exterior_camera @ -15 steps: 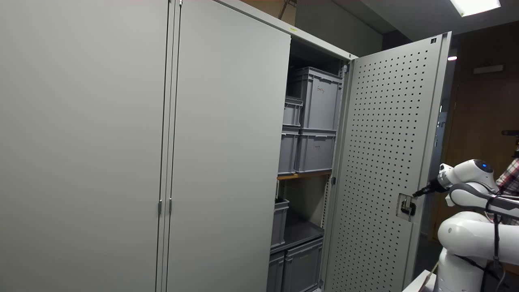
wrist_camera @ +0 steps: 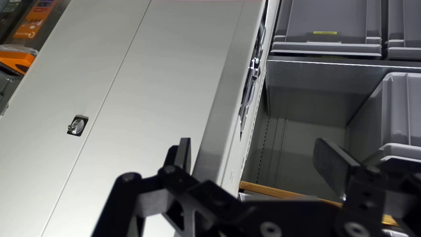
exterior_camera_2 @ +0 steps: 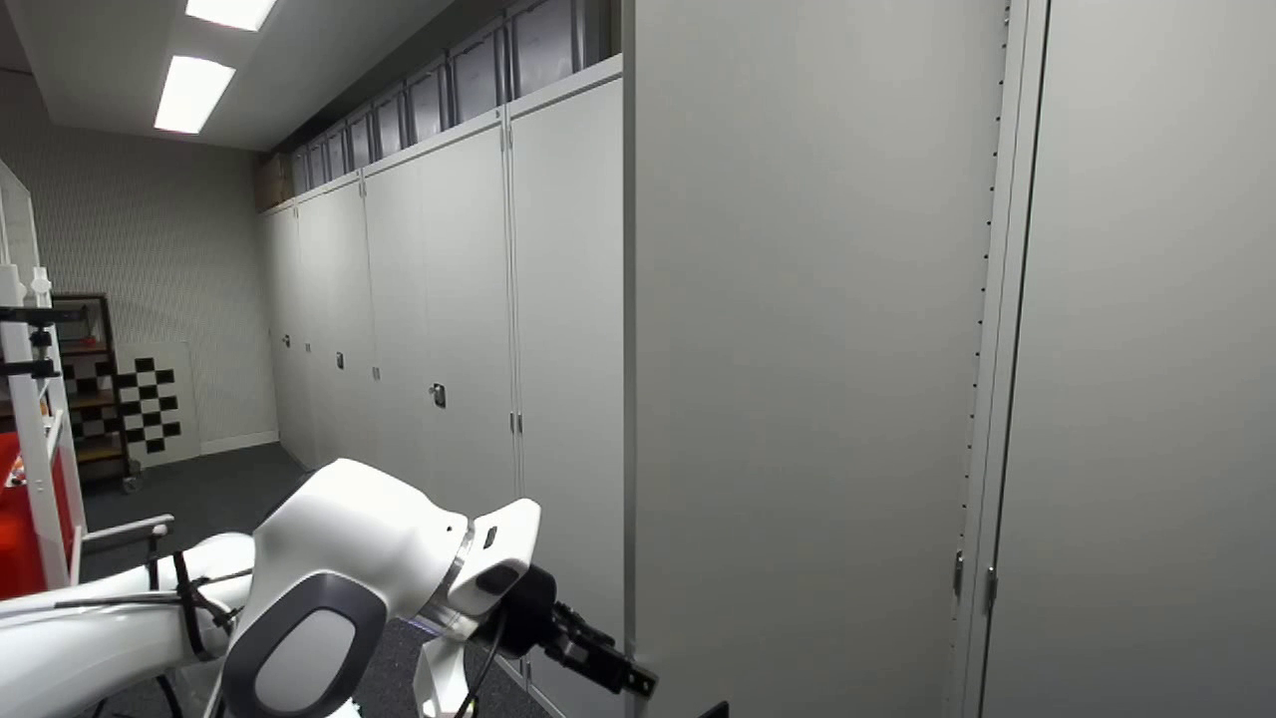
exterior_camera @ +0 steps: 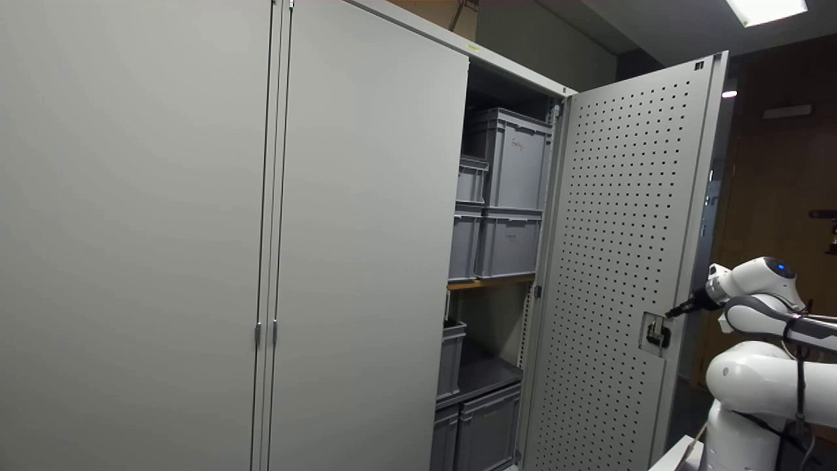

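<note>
An open cabinet door (exterior_camera: 620, 259) shows its perforated inner face in the first exterior view, with a recessed latch (exterior_camera: 658, 336) near the free edge. My gripper (exterior_camera: 671, 314) is at that edge, slightly above the latch. From the other side, one dark finger (exterior_camera_2: 622, 674) overlaps the door's outer face (exterior_camera_2: 813, 359). The wrist view has the two fingers far apart, one finger (wrist_camera: 183, 154) left of the door edge (wrist_camera: 221, 154) and the other finger (wrist_camera: 333, 164) right of it. The fingers are open around the edge. Contact with the door cannot be told.
Grey bins (exterior_camera: 518, 161) stand on the shelves behind the opening. The adjoining door (exterior_camera: 369, 235) is closed. A row of shut cabinets (exterior_camera_2: 449, 287) runs along the wall beyond the arm, with clear dark floor (exterior_camera_2: 227, 485) beside it.
A person in a plaid shirt, partly seen behind the arm at the right edge, is out of view now. The arm and the door look unmoved.
</note>
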